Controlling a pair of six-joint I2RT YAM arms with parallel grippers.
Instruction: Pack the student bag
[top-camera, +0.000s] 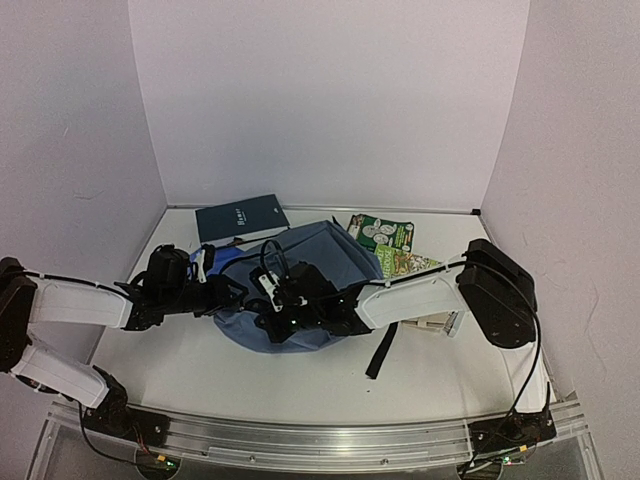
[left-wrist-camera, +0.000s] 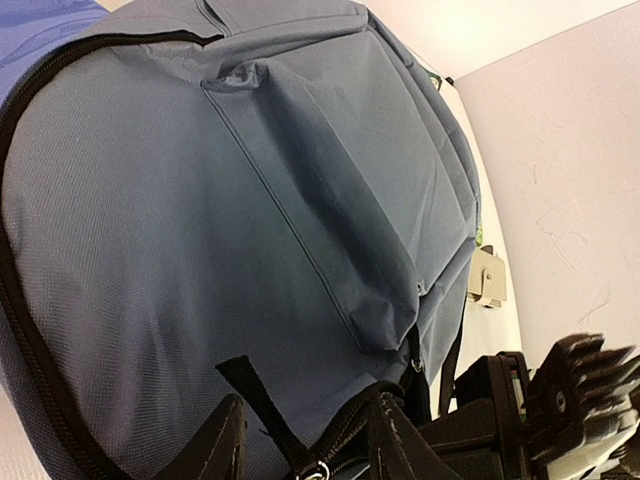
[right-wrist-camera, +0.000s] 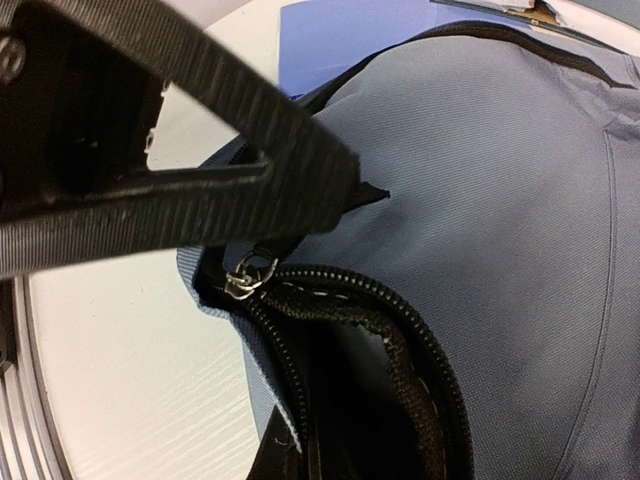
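Observation:
The blue-grey bag (top-camera: 330, 250) lies mid-table, and its front edge is unzipped beneath both grippers. My left gripper stands open over the zip, fingertips apart, with the black pull tab (left-wrist-camera: 262, 405) showing in the gap. In the right wrist view a large black finger (right-wrist-camera: 290, 180) of the left gripper covers most of that tab, beside the metal zip slider (right-wrist-camera: 245, 282). My right gripper (top-camera: 268, 315) is low at the bag's front edge, close to the left one. Its fingertips are mostly hidden at the bottom of its own view, so its hold is unclear.
A dark book (top-camera: 242, 218) lies behind the bag at left, with a blue item (top-camera: 203, 258) nearer. Green books (top-camera: 381, 232) lie at back right, with a beige item (top-camera: 430, 321) partly under the right arm. A black strap (top-camera: 382, 350) crosses the clear front table.

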